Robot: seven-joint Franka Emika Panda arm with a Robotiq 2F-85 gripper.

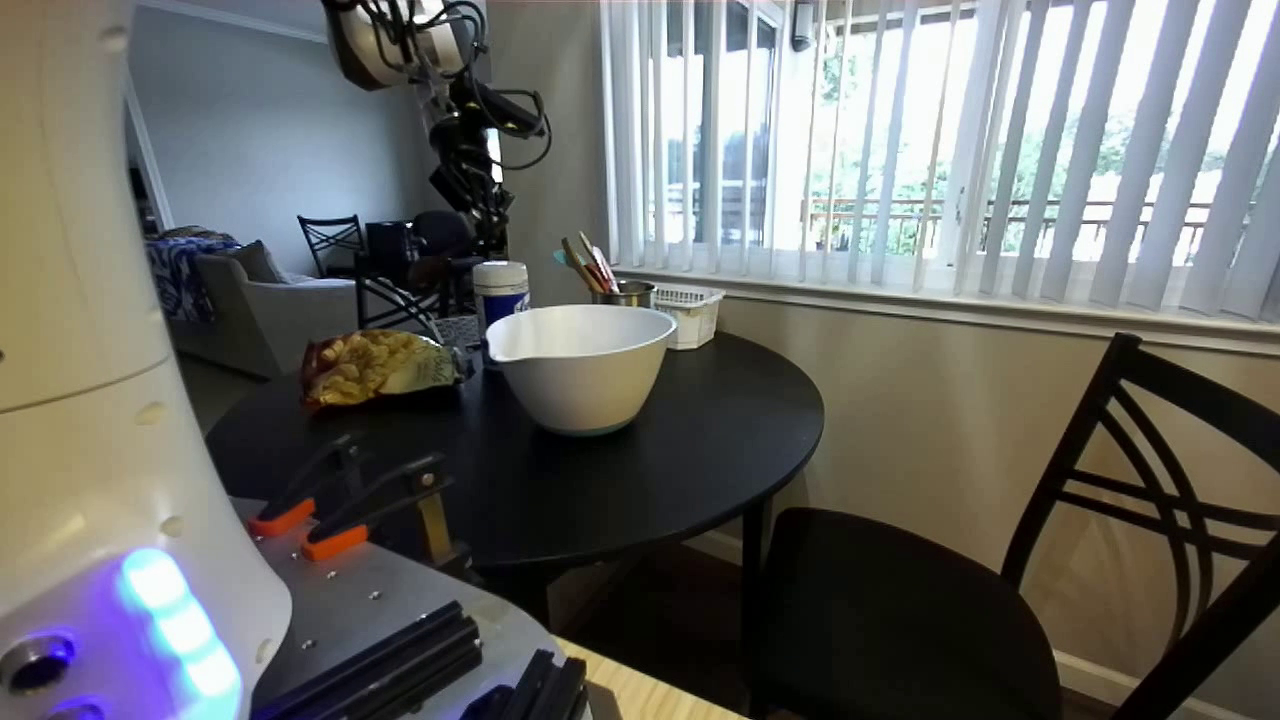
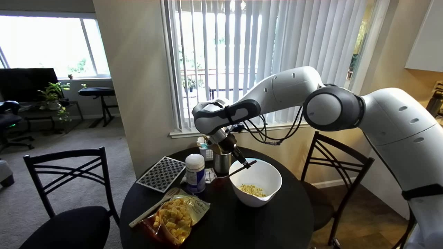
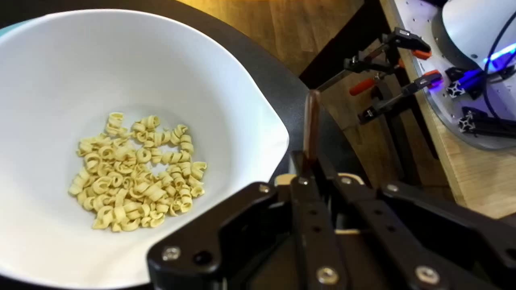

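A dark wooden spoon is gripped across its handle (image 3: 312, 126) by my gripper, which is shut on it. In exterior view 2 the gripper (image 2: 245, 164) is at the far left rim of the white bowl (image 2: 272, 178). One end of the handle reaches over the bowl; the spoon's dark head (image 2: 218, 181) points left, outside it. Curly pasta (image 3: 140, 179) lies at the bowl's bottom. From exterior view 1 the gripper (image 1: 489, 240) hangs above the white-lidded canister.
Left of the bowl stand the canister (image 2: 195, 174) and a metal utensil holder (image 2: 222, 162), with a white basket (image 1: 690, 314) behind. An open snack bag (image 2: 176, 218) and a light wooden spoon (image 2: 153, 207) lie at the front left. The table's right side is clear.
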